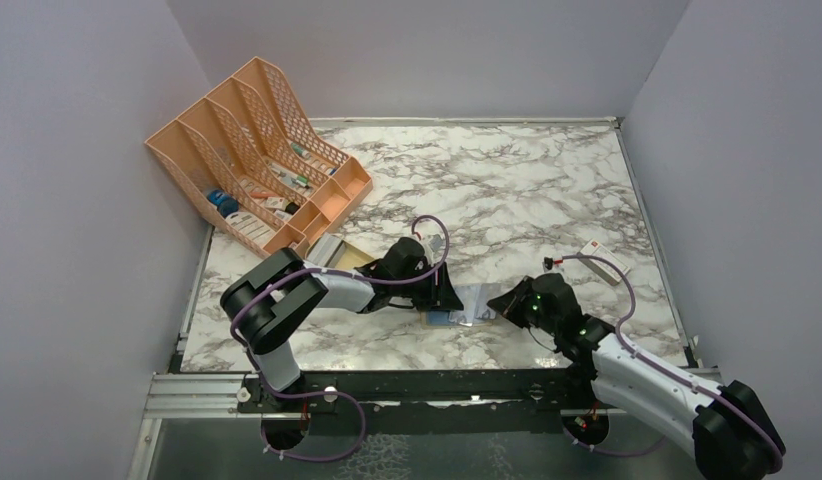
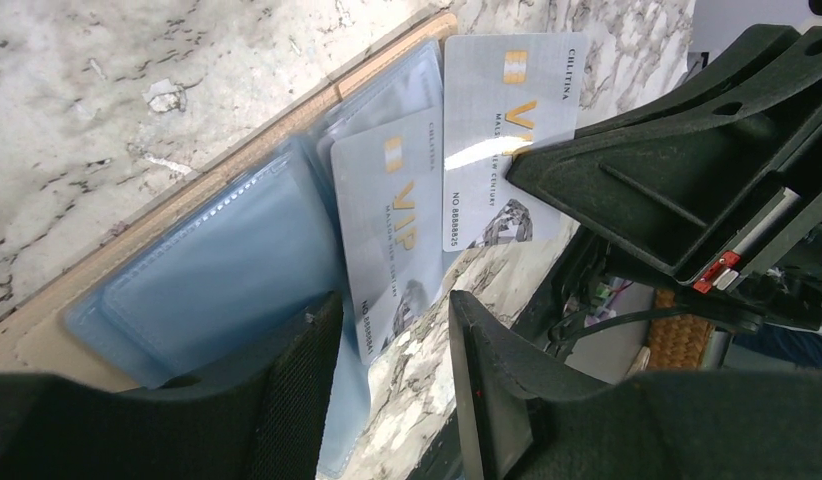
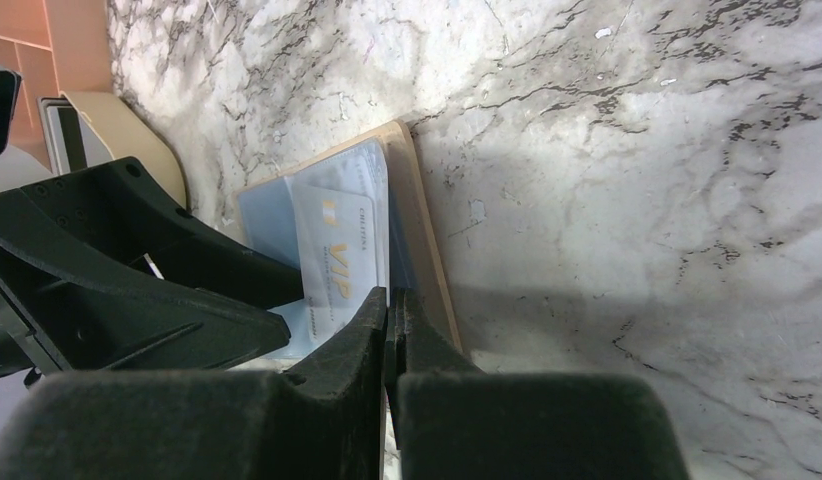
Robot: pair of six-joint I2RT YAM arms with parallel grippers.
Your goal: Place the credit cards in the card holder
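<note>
The open card holder (image 1: 439,318), with a tan cover and bluish clear sleeves (image 2: 227,260), lies near the table's front middle. In the left wrist view, one silver VIP credit card (image 2: 387,230) rests over the sleeves. A second silver card (image 2: 477,150) stands beside it, with my right gripper (image 1: 499,304) shut on its far side. A silver VIP card's face and a thin pale edge beside it run down to the right fingertips (image 3: 365,325) in the right wrist view. My left gripper hangs open low over the holder, its fingers either side of the first card's lower end.
A peach-coloured organiser (image 1: 242,150) with several small items stands at the back left. Near it sits a tan box (image 1: 357,257). A white boxed item (image 1: 604,262) lies at the right edge. The back of the marble table (image 1: 487,180) is otherwise clear.
</note>
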